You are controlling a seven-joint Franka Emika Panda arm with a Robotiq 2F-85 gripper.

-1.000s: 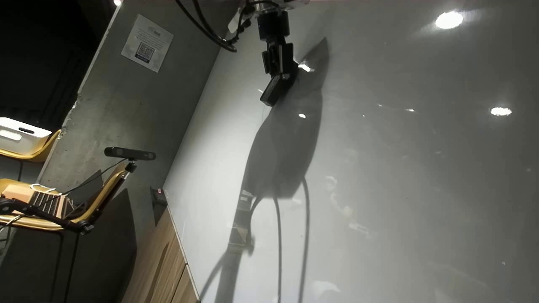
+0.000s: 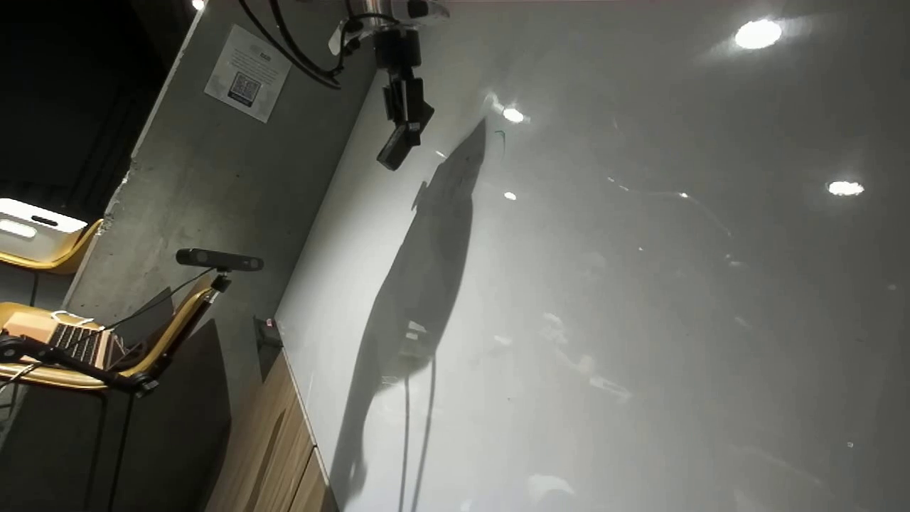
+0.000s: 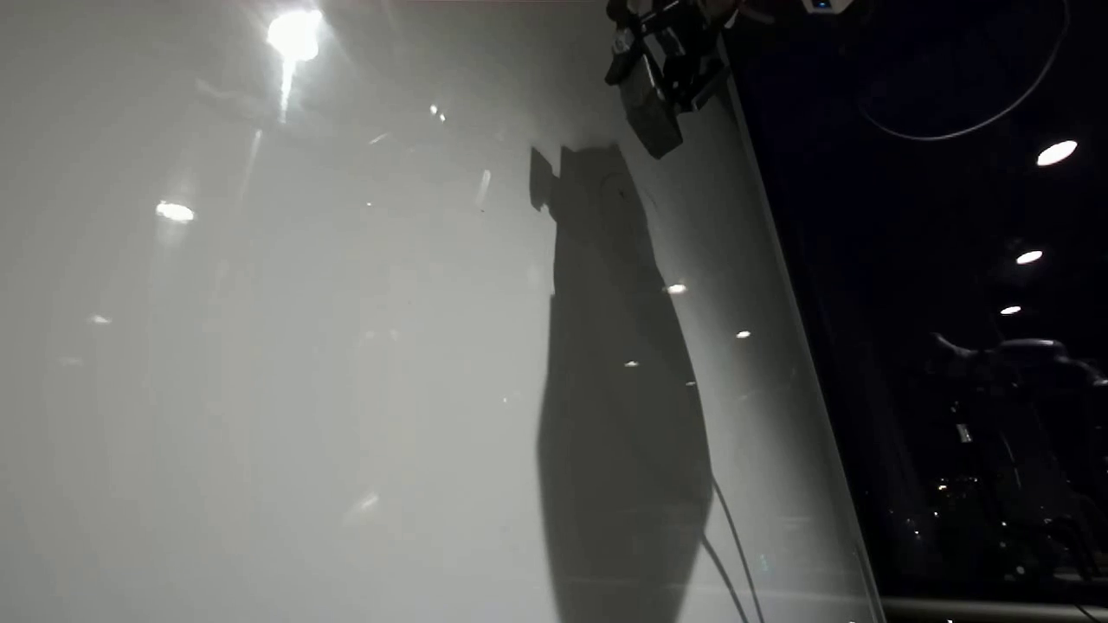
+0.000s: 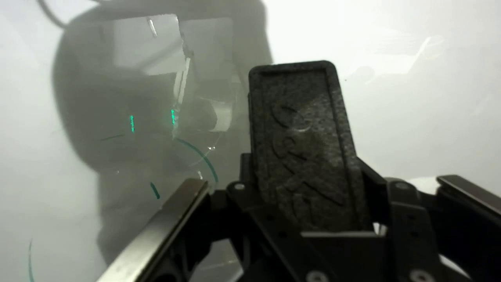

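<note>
Between the fingers of my gripper is a dark grey rectangular block point(image 4: 300, 127) with rounded corners, a raised rim and embossed lettering, perhaps a board eraser. The fingers are shut on it, and its far end sticks out past them. In exterior view 1 the block point(image 2: 393, 152) tilts down to the left below the gripper point(image 2: 407, 124), near the top. In exterior view 2 the block point(image 3: 651, 119) shows at the top right. Thin green marks point(image 4: 199, 155) lie on the glossy white board point(image 4: 422, 112). Whether the block touches the board cannot be told.
The board point(image 2: 682, 324) fills most of exterior view 1, with lamp reflections and my arm's shadow on it. A concrete wall point(image 2: 264, 179) adjoins its left side. A chair with a laptop point(image 2: 77, 341) and a dark camera on a stand point(image 2: 220, 259) stand at the left.
My arm and gripper, still with the block, have shifted left and slightly up in exterior view 1. The shadow has moved left too. A small green mark now shows where the shadow lay.
</note>
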